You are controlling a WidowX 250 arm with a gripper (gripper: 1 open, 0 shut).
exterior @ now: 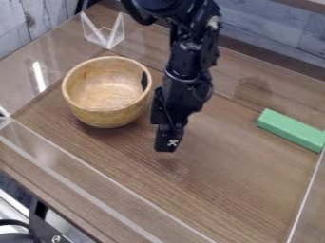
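Note:
My black gripper (170,128) hangs low over the wooden table, just right of a large round wooden bowl (106,93). Its lower tips are near or on the bare tabletop. Whether anything is between the fingers cannot be made out, as the dark parts blend together.
A green block (291,130) lies at the right. A clear plastic object (105,30) sits at the back left. The front and right front of the table (216,190) are bare. Grey walls border the left and back.

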